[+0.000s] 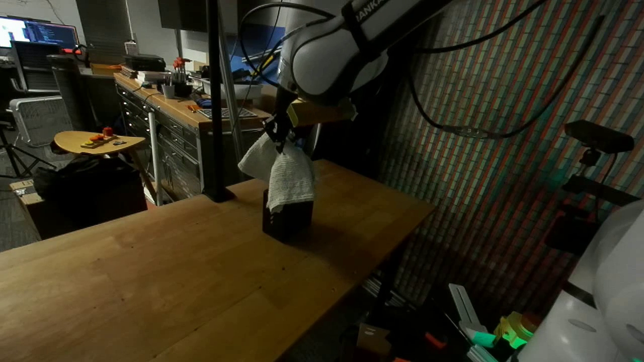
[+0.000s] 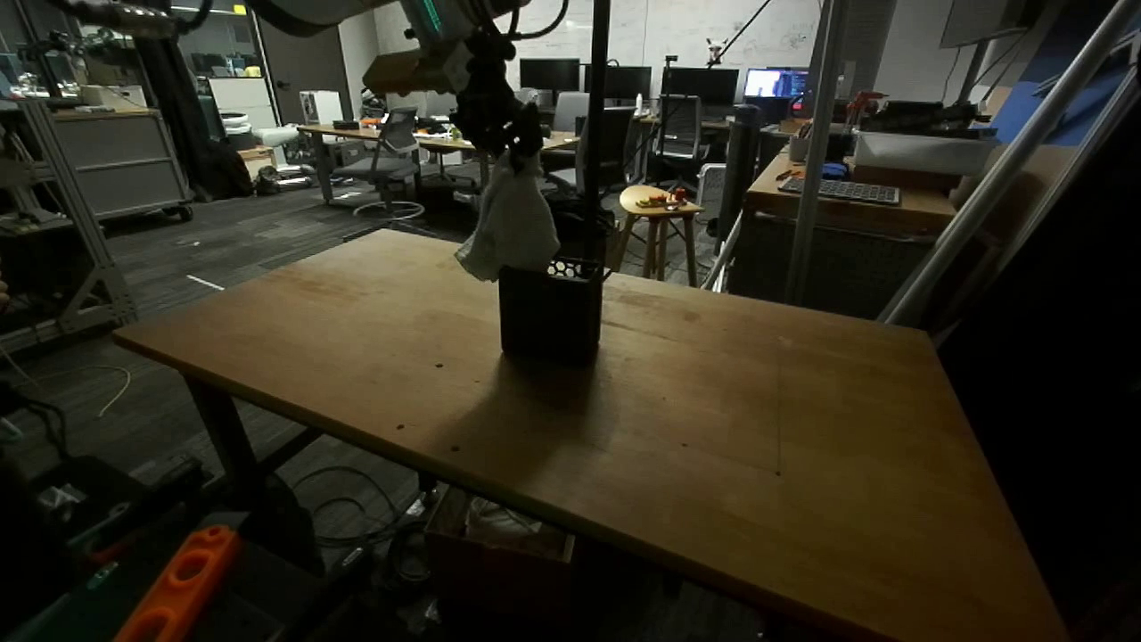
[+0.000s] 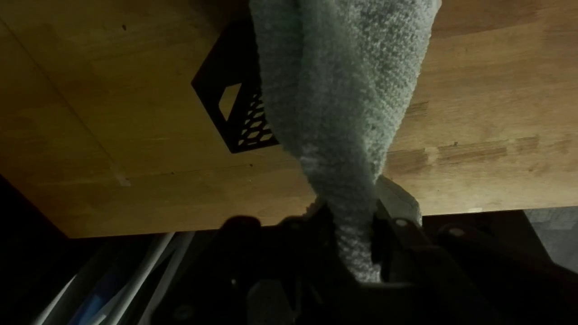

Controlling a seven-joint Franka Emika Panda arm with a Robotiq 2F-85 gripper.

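Note:
A pale grey-white cloth (image 1: pixel 293 175) hangs from my gripper (image 1: pixel 279 138), which is shut on its upper part. In exterior view 2 the cloth (image 2: pixel 511 225) droops beside and over the left rim of a black box (image 2: pixel 551 314) with a honeycomb-cut wall. That box stands upright on the wooden table; whether any cloth lies inside it cannot be told. Looking down from the wrist, the cloth (image 3: pixel 347 103) runs from between the dark fingers and covers much of the box (image 3: pixel 233 92), leaving one honeycomb corner in sight.
Bare wooden table (image 2: pixel 802 428) surrounds the box. A black upright post (image 1: pixel 215 108) rises at the table's far edge. Behind that stands a workbench (image 1: pixel 181 114) with clutter, and a small stool (image 2: pixel 658 203) sits beyond the table.

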